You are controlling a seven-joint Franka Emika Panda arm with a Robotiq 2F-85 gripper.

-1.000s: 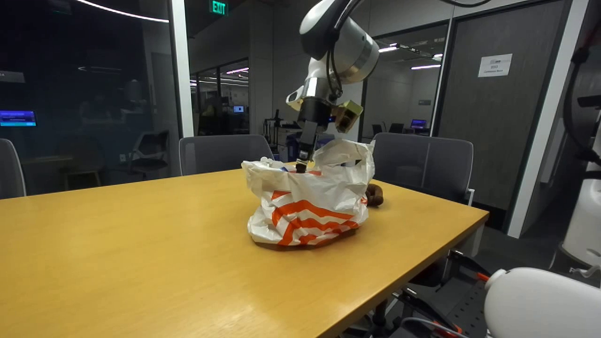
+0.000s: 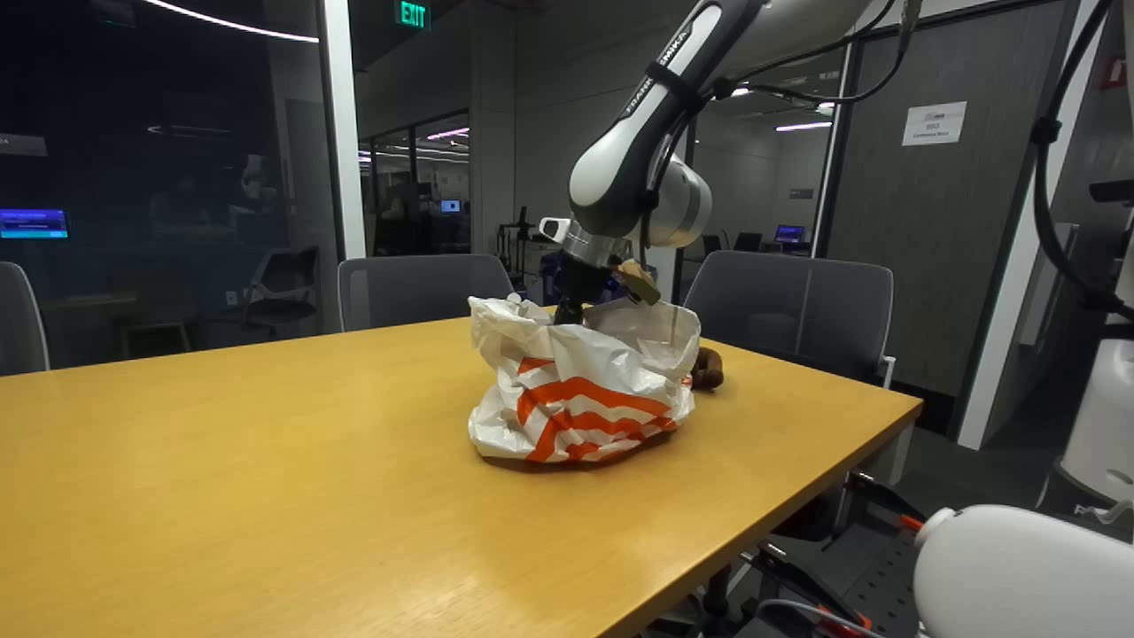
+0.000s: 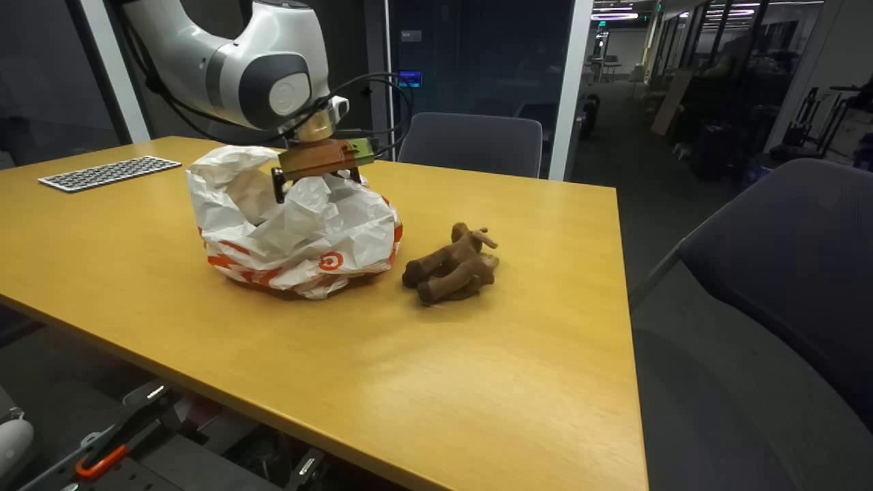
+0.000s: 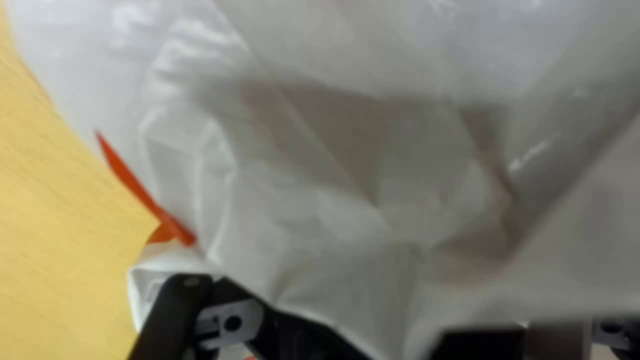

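A crumpled white plastic bag (image 2: 595, 399) with red stripes stands on the table. In exterior view 2 the bag (image 3: 282, 249) has my gripper (image 3: 317, 188) lowered into its top, with the two fingers well apart. White plastic fills most of the wrist view, where the bag (image 4: 336, 180) covers part of the open fingers; their tips are hidden. What lies inside the bag does not show. A brown stuffed animal (image 3: 454, 266) lies on the table to the right of the bag, apart from it.
A white keyboard (image 3: 110, 173) lies at the table's far left in exterior view 2. Grey chairs (image 3: 470, 143) stand around the table (image 3: 532, 368). Bare tabletop surrounds the bag and the stuffed animal on the near side.
My gripper has come down farther into the bag. The bag's rim near the gripper has been pushed lower and out of shape, while its base has stayed in place.
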